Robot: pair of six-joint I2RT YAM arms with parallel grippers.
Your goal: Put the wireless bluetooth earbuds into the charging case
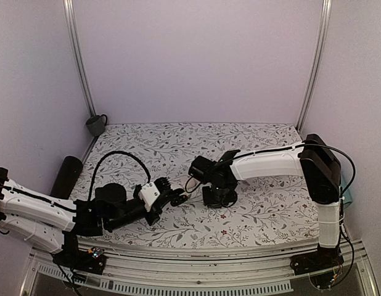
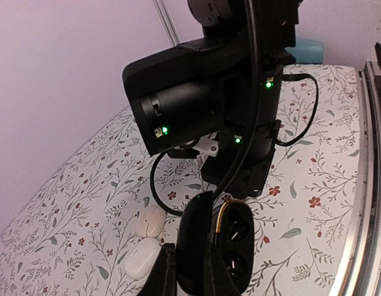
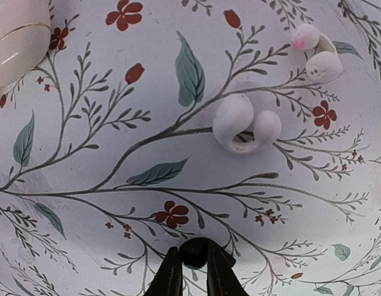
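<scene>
My left gripper is shut on an open black charging case (image 2: 232, 231), held upright above the table; its two dark wells face the camera. My right gripper is low over the floral table, shut on a small black earbud (image 3: 193, 250). In the right wrist view two white earbud-like pieces (image 3: 246, 126) lie on the table beyond it, with part of a white rounded object (image 3: 18, 43) at the upper left.
A grey mug (image 1: 96, 126) and a dark cylinder (image 1: 68, 176) sit along the left edge. The back of the table (image 1: 196, 135) is clear; the right arm spans the right half.
</scene>
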